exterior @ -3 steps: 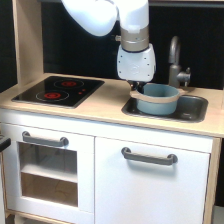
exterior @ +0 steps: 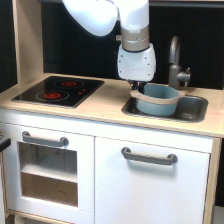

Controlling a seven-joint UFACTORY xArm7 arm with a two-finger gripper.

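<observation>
My gripper holds a blue-green pot point(exterior: 158, 104) up over the dark sink point(exterior: 192, 110) at the right of the counter. Along the pot's near upper side runs a pale brownish strip, perhaps its rim or something lying across it. My white arm reaches down from the top, and its gripper point(exterior: 136, 88) points downward at the pot's left edge. The fingertips are small and dark against the sink, so their opening cannot be made out.
Behind the pot rises a grey faucet point(exterior: 176, 62). A black stovetop point(exterior: 58, 90) with red-ringed burners fills the counter's left side. Bare wooden counter point(exterior: 107, 103) lies between stove and sink. Below are a windowed oven door point(exterior: 48, 145) and a white cabinet door point(exterior: 135, 188), both shut.
</observation>
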